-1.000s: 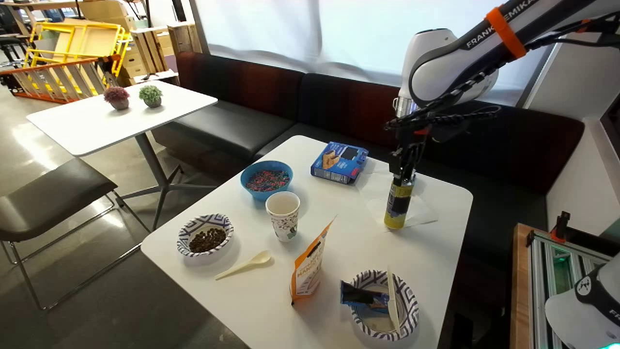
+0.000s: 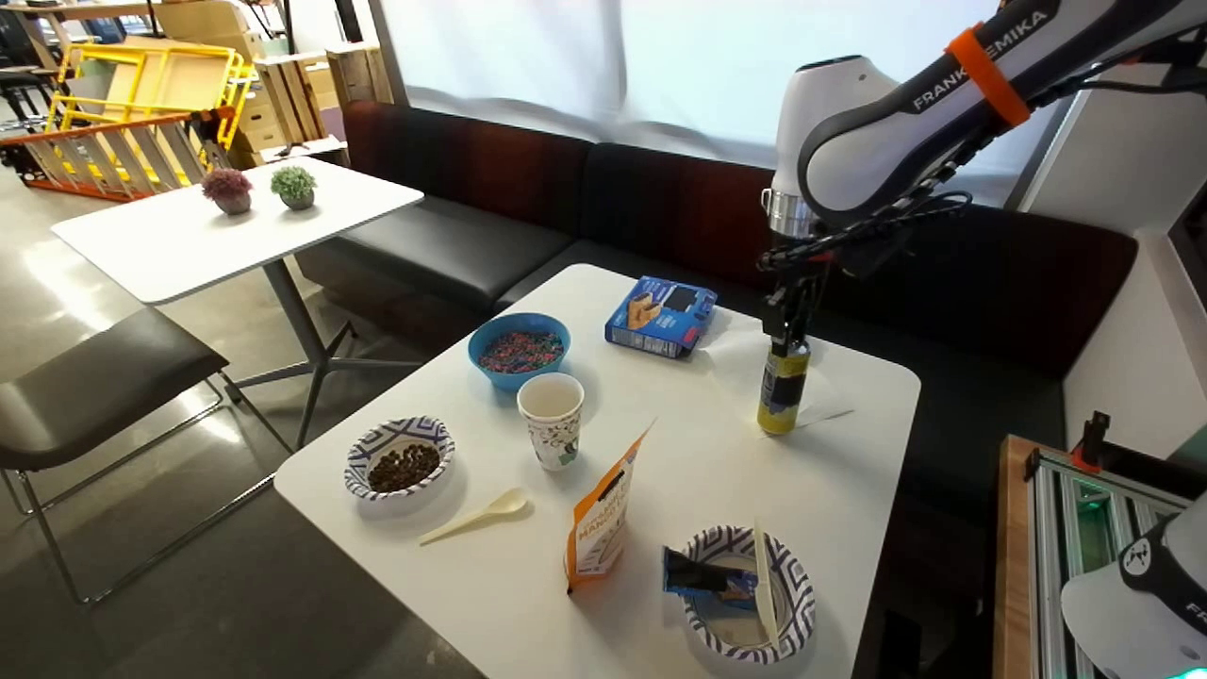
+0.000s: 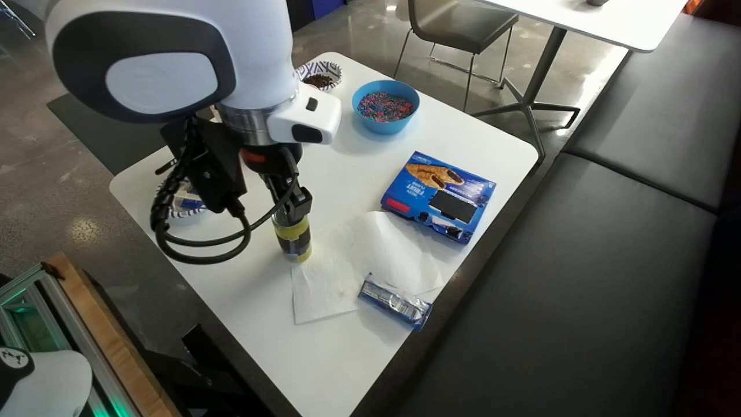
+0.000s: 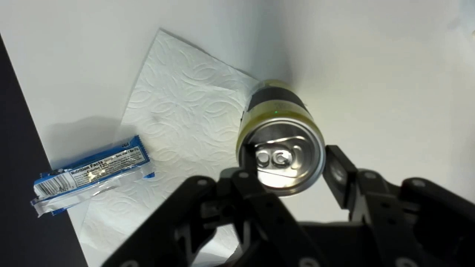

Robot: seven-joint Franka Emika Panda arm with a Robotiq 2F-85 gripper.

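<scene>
A yellow-green can with a dark band (image 2: 781, 392) is held nearly upright by my gripper (image 2: 788, 339), which is shut on its upper end. In the wrist view the fingers (image 4: 337, 171) stand on either side of the can's silver lid (image 4: 285, 153), pull tab showing. Exterior view 2 has the can (image 3: 294, 240) by the near corner of a white paper napkin (image 3: 326, 285). Whether its base touches the table or hangs just above, I cannot tell.
A blue-wrapped bar (image 3: 396, 300) lies partly on the napkin, near a blue box (image 3: 439, 196). Across the table are a blue bowl (image 2: 475, 345), paper cup (image 2: 554, 436), orange-and-white pouch (image 2: 600, 526), spoon (image 2: 481, 515) and two patterned bowls (image 2: 359, 453).
The can and my gripper have shifted slightly right and toward the back in exterior view 1. The can stands a little straighter, and the visible napkin edge beside it looks different.
</scene>
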